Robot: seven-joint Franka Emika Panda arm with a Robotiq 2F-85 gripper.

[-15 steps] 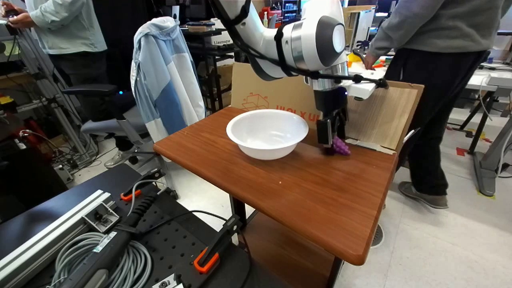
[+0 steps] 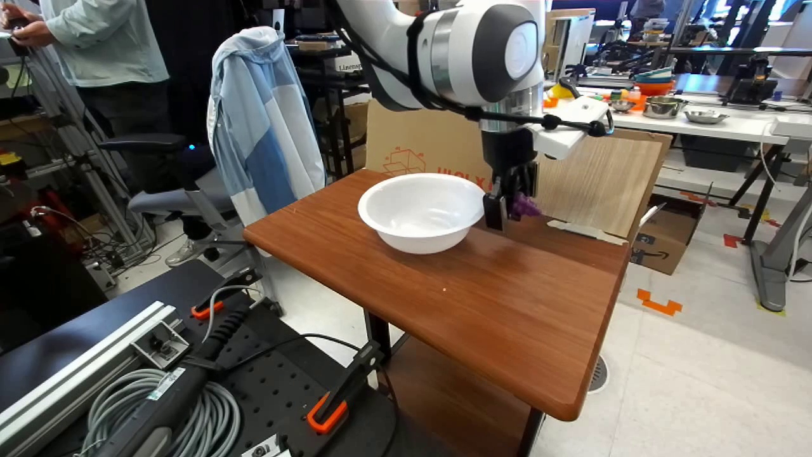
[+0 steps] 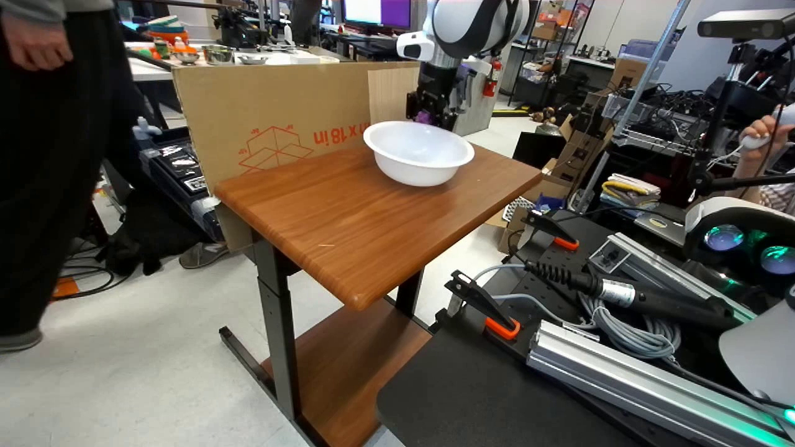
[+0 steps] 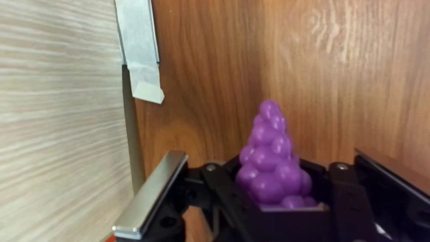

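A bunch of purple toy grapes [image 4: 268, 157] is gripped between the black fingers of my gripper, its narrow tip pointing up the wrist view. In the first exterior view my gripper [image 2: 508, 209] hangs above the table, just right of a white bowl [image 2: 419, 217], with the purple grapes [image 2: 525, 206] showing at its side. The bowl [image 3: 419, 156] is empty as far as its inside shows and stands upright on the wooden table. Seen from the second exterior view, the gripper [image 3: 432, 108] is behind the bowl, whose rim hides part of it.
A cardboard sheet [image 3: 283, 112] and a pale wood-grain panel [image 2: 590, 179] line the table's back edge. Tape [image 4: 144, 76] runs along the panel's foot. The front and right of the tabletop [image 2: 502, 304] are bare.
In the first exterior view, the arm has risen and shifted left toward the bowl with the grapes in its grip. The grapes have left the tabletop. A person behind the arm is out of sight.
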